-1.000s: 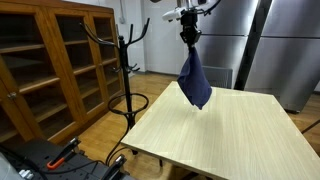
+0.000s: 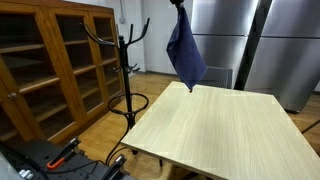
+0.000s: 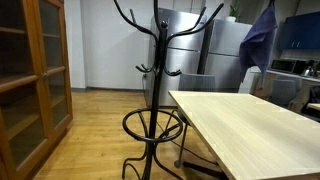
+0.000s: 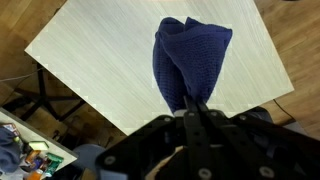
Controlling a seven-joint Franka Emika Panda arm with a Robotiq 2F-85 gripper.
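A dark blue cloth point(image 2: 186, 52) hangs high over the far left part of the pale table, clear of its top. My gripper is shut on the cloth's upper end in the wrist view, with the fabric spreading out below the fingers. At the top of exterior view 1 only the tip of the gripper point(image 2: 177, 3) shows. In exterior view 2 the cloth point(image 3: 259, 38) hangs at the upper right, and the gripper is out of frame there. A black coat rack point(image 2: 126, 75) with curved hooks stands upright beside the table, left of the cloth.
The table top point(image 2: 215, 130) is bare. Glass-fronted wooden cabinets point(image 2: 55, 65) line the left side. Behind the table are a grey chair point(image 3: 197, 83) and steel fridges point(image 2: 285, 60). Cables and black stands sit on the floor at lower left.
The gripper has risen, mostly out of exterior view 1, and shifted slightly left. The cloth has gone up with it and swings a little.
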